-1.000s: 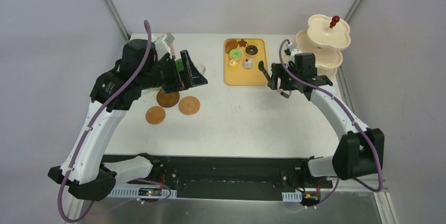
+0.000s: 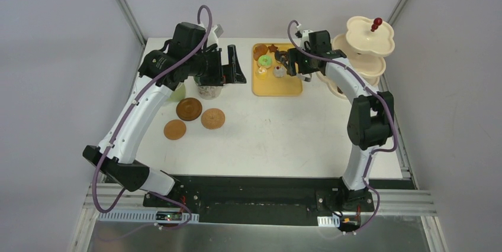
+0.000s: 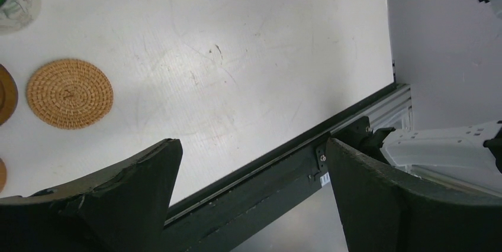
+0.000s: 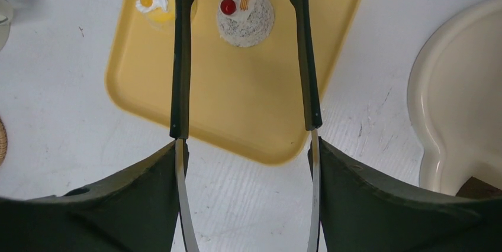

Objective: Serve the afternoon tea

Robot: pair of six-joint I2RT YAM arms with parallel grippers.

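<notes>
My right gripper point(image 2: 293, 61) hangs over the right part of the yellow tray point(image 2: 276, 89). In the right wrist view its fingers press on both arms of metal tongs point(image 4: 185, 204) with dark green tips; the tips are spread apart over the tray with nothing clearly between them. A white round cake with a red berry point(image 4: 245, 24) lies below, between the arms. A yellow treat point(image 2: 261, 72), a green ring donut point(image 2: 264, 61) and brown treats point(image 2: 260, 51) also sit there. On the left, my left gripper point(image 2: 227, 70) is open and empty above the table. At the right stands a cream tiered stand point(image 2: 370, 36).
A patterned mug point(image 3: 21, 6) and a pale green mug point(image 2: 177, 93) are partly under my left arm. A brown plate point(image 2: 189, 109) and woven mats point(image 2: 213, 118) lie nearby. The table's front middle is bare.
My right gripper has moved back and left with the tongs, from the tray's right edge to over the tray. The left arm has swung right and slightly up.
</notes>
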